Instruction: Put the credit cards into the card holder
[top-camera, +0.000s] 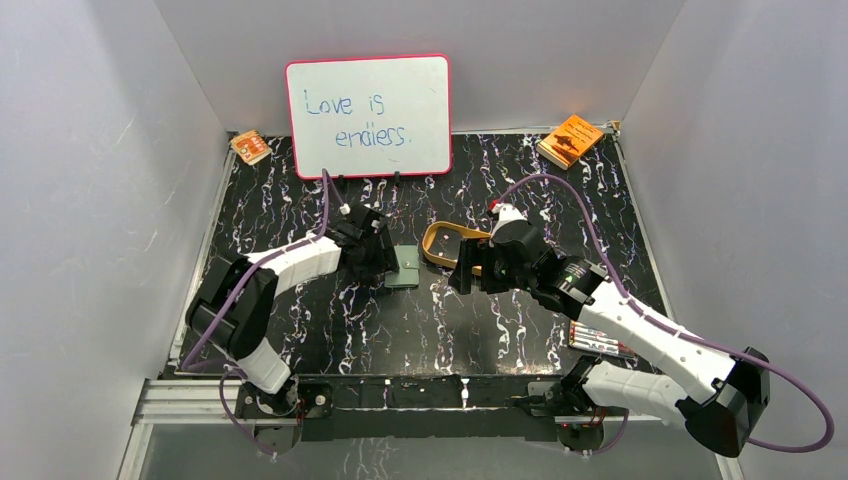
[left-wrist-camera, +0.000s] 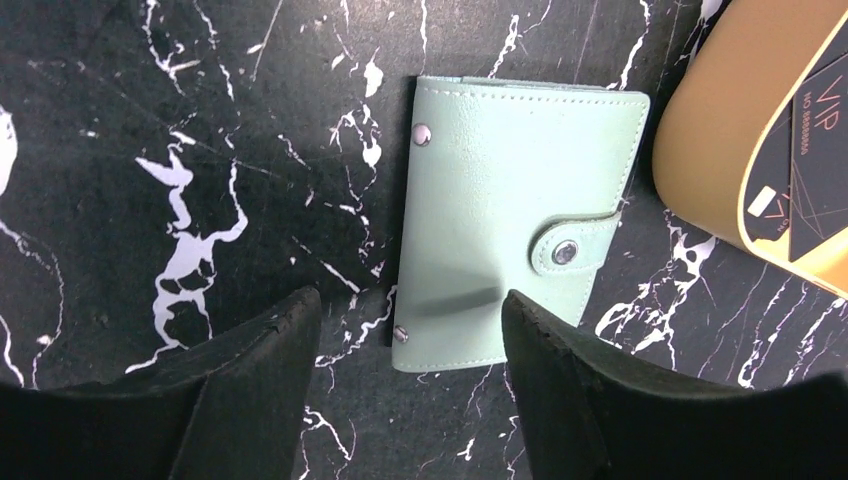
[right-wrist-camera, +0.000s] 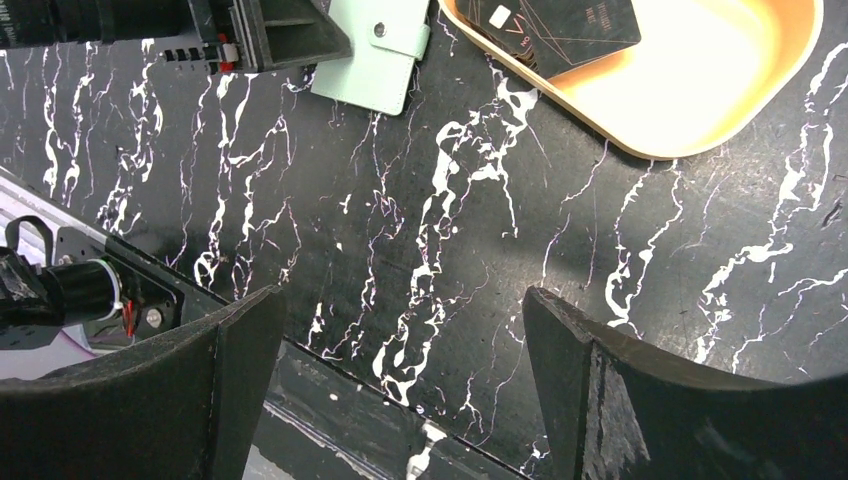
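Note:
A closed pale-green card holder (left-wrist-camera: 515, 180) with a snap tab lies flat on the black marbled table. My left gripper hangs low at its left lower part, fingertips apart with nothing held between them. Beside the holder, an orange tray (right-wrist-camera: 720, 90) holds dark cards (right-wrist-camera: 575, 30), seen in both wrist views. My right gripper is open over bare table in front of the tray, nothing between its fingers.
A whiteboard (top-camera: 368, 115) stands at the back, with books (top-camera: 568, 140) at the back right and a smaller one (top-camera: 251, 147) at back left. Markers (top-camera: 600, 340) lie at the front right. The front middle is clear.

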